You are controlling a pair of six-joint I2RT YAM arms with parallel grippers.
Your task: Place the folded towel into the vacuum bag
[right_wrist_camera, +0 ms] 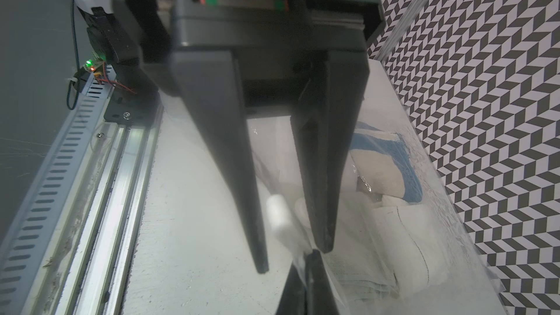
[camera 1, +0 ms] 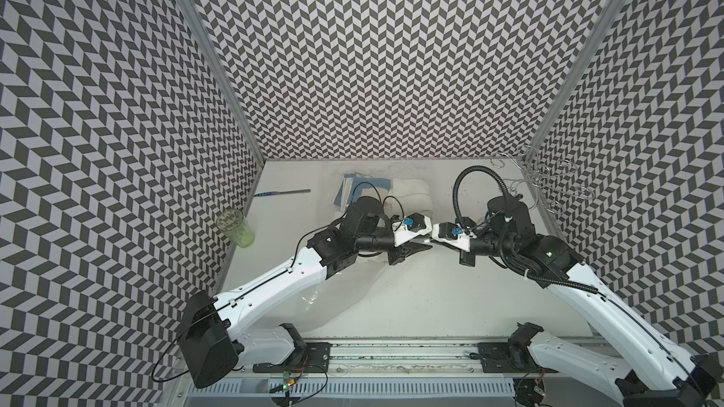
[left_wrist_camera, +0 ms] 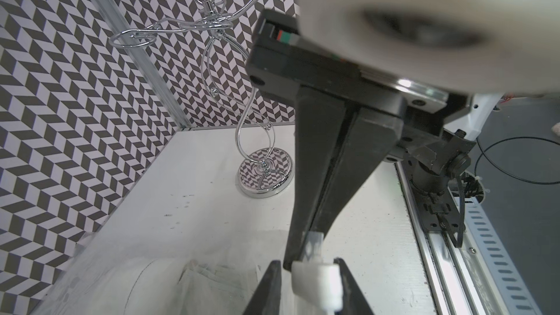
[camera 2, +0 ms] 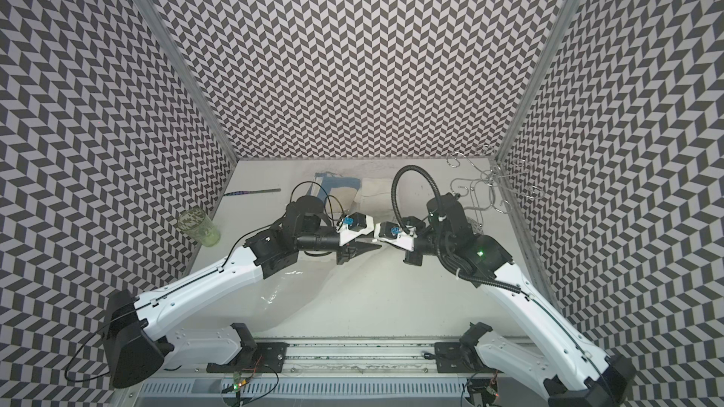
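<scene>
In the right wrist view, a clear vacuum bag (right_wrist_camera: 373, 245) lies over a white folded towel (right_wrist_camera: 411, 248) and a blue-and-cream one (right_wrist_camera: 382, 172). Top left shows the blue towel (camera 1: 375, 184) and white towel (camera 1: 411, 190) at the table's back, partly behind my left arm. The two grippers meet above the table's middle. My right gripper is shut on a thin edge of the bag, beside a small white slider (left_wrist_camera: 316, 283). My left gripper is open, its fingers on either side of that slider (right_wrist_camera: 281, 215); contact is unclear.
A green glass (camera 1: 236, 227) stands at the left edge, and a blue pen-like stick (camera 1: 282, 193) lies behind it. A chrome wire stand (left_wrist_camera: 263, 169) occupies the back right. The table's front right (camera 1: 460, 301) is clear.
</scene>
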